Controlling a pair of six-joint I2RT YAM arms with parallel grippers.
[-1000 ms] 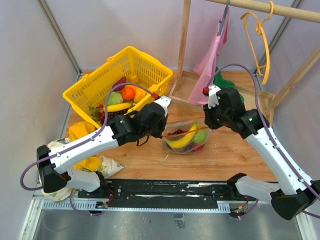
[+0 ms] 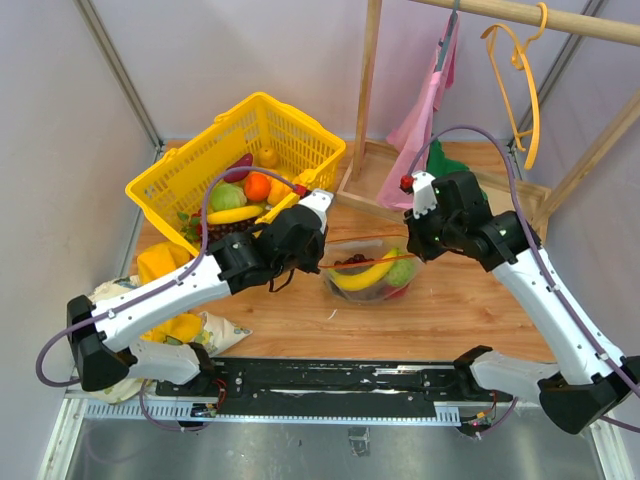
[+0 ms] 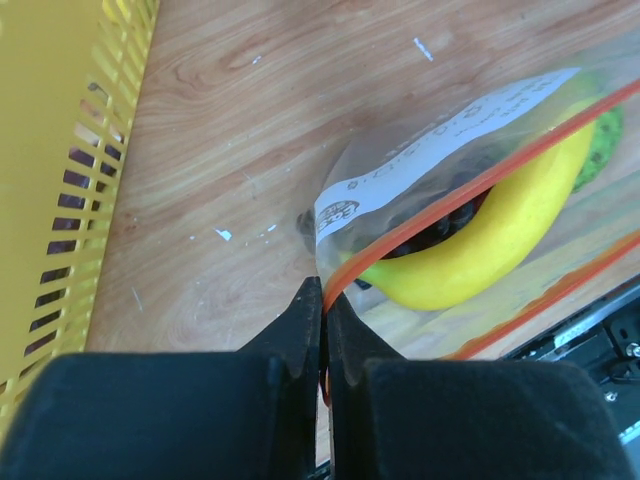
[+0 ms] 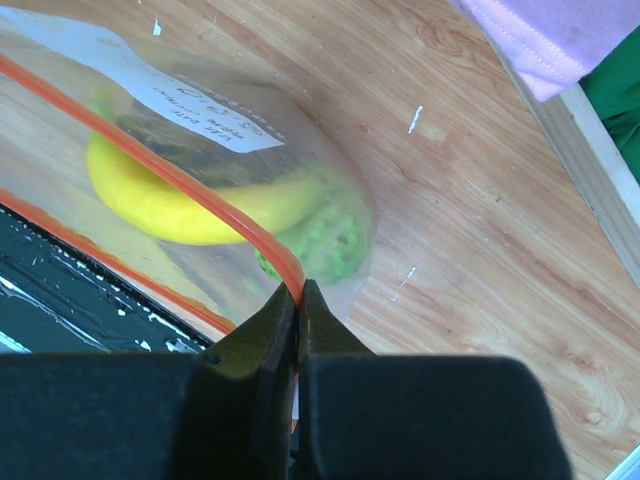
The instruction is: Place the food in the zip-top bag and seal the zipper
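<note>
A clear zip top bag (image 2: 365, 285) with an orange zipper lies on the table, holding a banana (image 3: 480, 250), dark grapes (image 3: 440, 225) and a bumpy green item (image 4: 320, 240). My left gripper is shut on the bag's orange zipper edge at one end. My right gripper is shut on the orange zipper at the other end. The strips run between the grippers, with the bag's mouth apart in between.
A yellow basket (image 2: 160, 190) of produce stands at back left. A wooden rack (image 2: 362, 100) with pink cloth (image 2: 420, 130) is at back right. Cloths and packaging lie at front left. Bare table (image 2: 290, 330) is in front of the bag.
My left gripper has shifted very slightly toward the back left, with the zipper strips moving along. The rest looks almost unchanged.
</note>
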